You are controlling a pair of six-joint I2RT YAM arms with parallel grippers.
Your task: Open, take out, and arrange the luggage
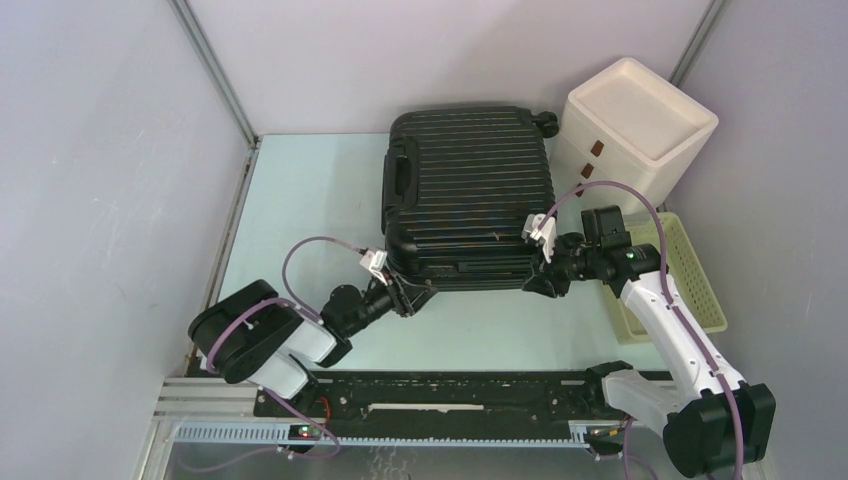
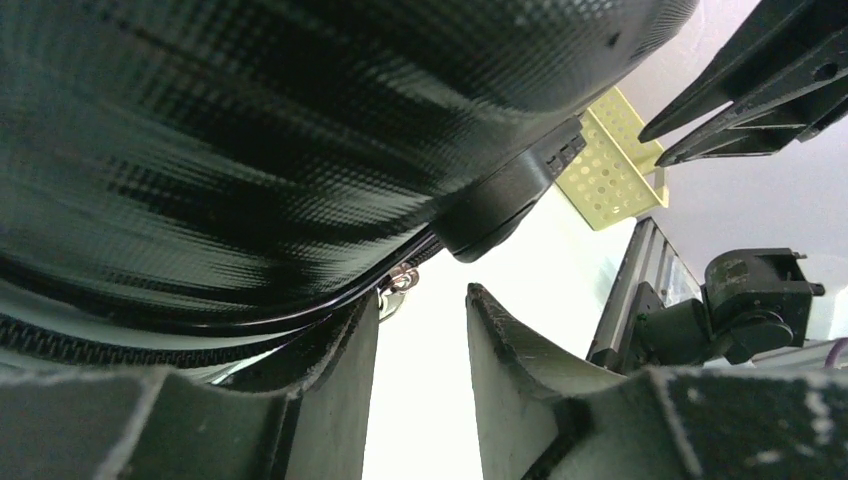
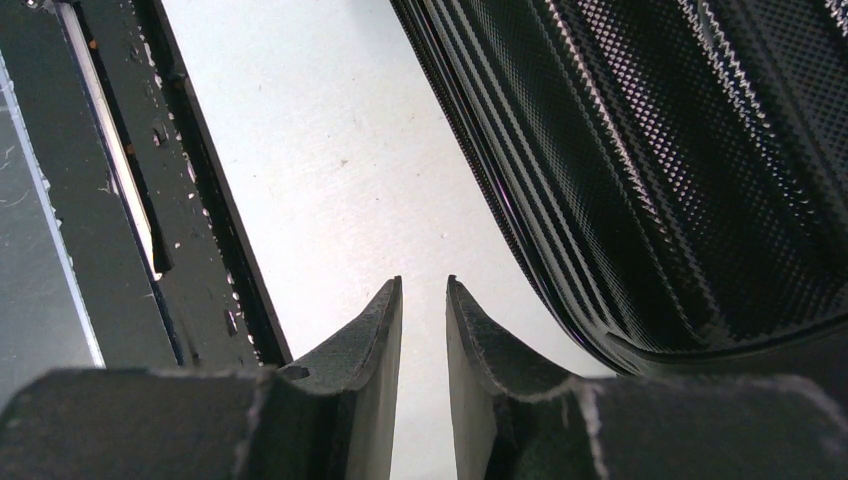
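Note:
A closed black ribbed suitcase [image 1: 475,190] lies flat at the back of the white table, its handle on the left side. My left gripper is part open at the suitcase's front left corner. Close to its left finger, a metallic zipper pull [image 2: 403,280] hangs from the zipper line [image 2: 130,350]; whether they touch I cannot tell. My right gripper stands slightly parted near the front right corner, only white table between its fingertips, apart from the suitcase side [image 3: 600,200].
White drawers [image 1: 630,130] stand at the back right, touching or close to the suitcase's wheel. A yellow-green basket [image 1: 690,275] sits behind my right arm. Bare table [image 1: 460,335] lies in front of the suitcase.

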